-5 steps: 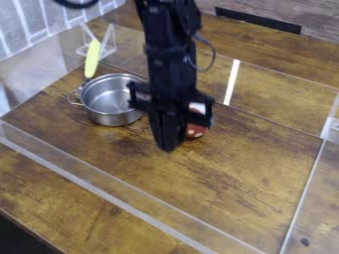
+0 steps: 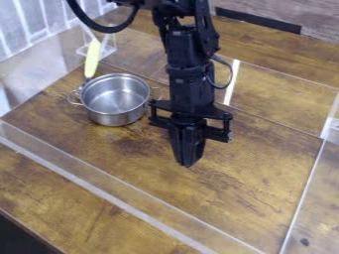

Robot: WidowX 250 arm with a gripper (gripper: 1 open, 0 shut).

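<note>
The black arm hangs down over the middle of the wooden table, ending in my gripper (image 2: 188, 155), shut, with nothing visible between its fingers. A steel pot (image 2: 117, 97) with handles sits just left of the gripper. Behind the pot, at the upper left, is a pale yellow elongated object (image 2: 93, 58). The area behind the gripper and arm is hidden.
A pale strip (image 2: 233, 85) lies right of the arm at the back. The wooden table (image 2: 252, 198) is clear in front and to the right. A clear panel or edge runs along the left and right sides.
The arm has shifted and turned, now further right. A red round object seen right of the gripper a second ago is now out of sight.
</note>
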